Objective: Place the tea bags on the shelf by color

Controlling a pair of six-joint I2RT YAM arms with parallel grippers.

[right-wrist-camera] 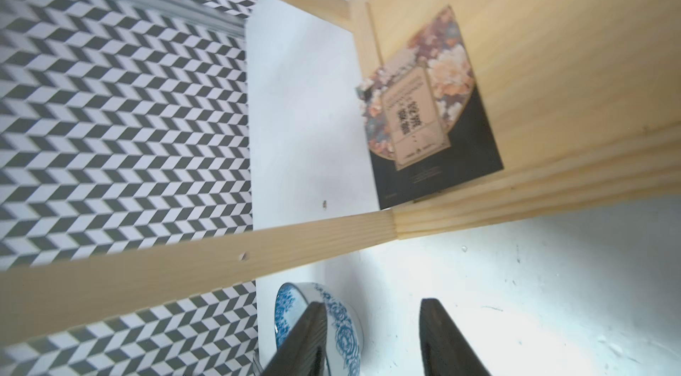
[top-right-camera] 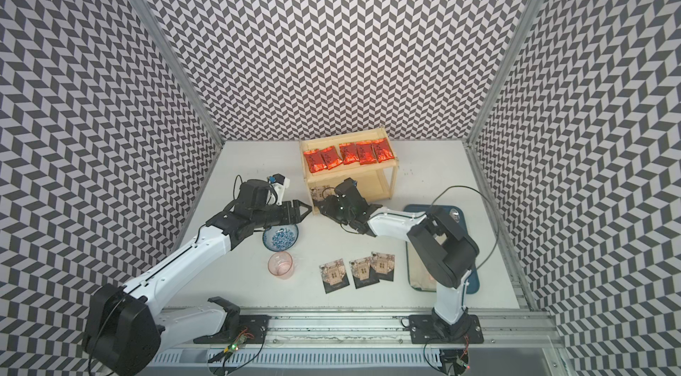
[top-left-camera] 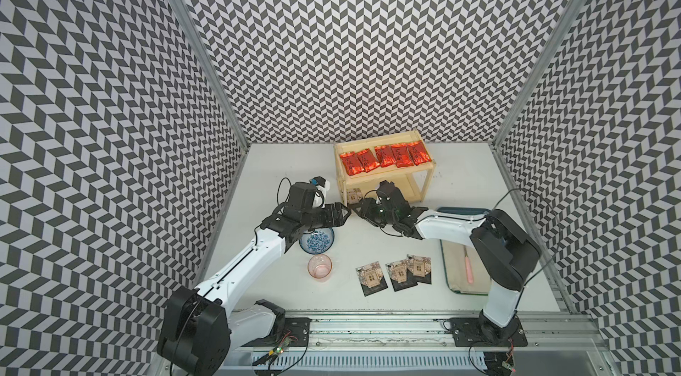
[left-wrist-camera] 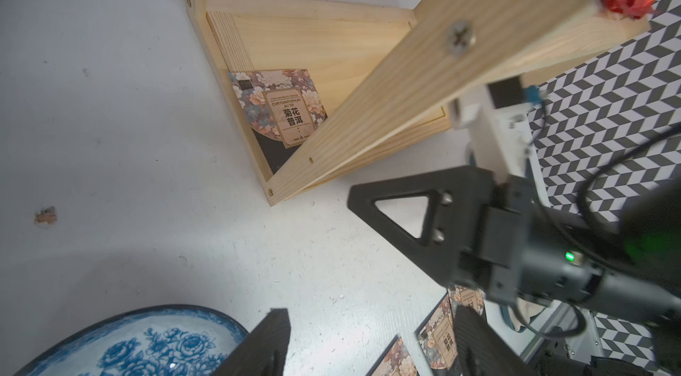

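Observation:
On the lower deck of the wooden shelf (top-left-camera: 352,176) a dark floral tea bag (right-wrist-camera: 425,120) lies in the left corner, flat on the wood. Red tea bags (top-left-camera: 402,154) are lined up along the top deck. Three more floral tea bags (top-left-camera: 371,278) rest on the table in front, two overlapping. My right gripper is at the front left of the shelf, its fingers apart with nothing between. Facing it closely from the left, my left gripper is open and empty, its fingers outside the shelf.
A blue patterned bowl (top-left-camera: 316,239) sits under the left arm, with a pink glass (top-left-camera: 320,267) in front of it. Beneath the right arm lies a tray (top-left-camera: 454,273) with a pink-handled tool. The shelf post (left-wrist-camera: 425,78) stands close to both grippers.

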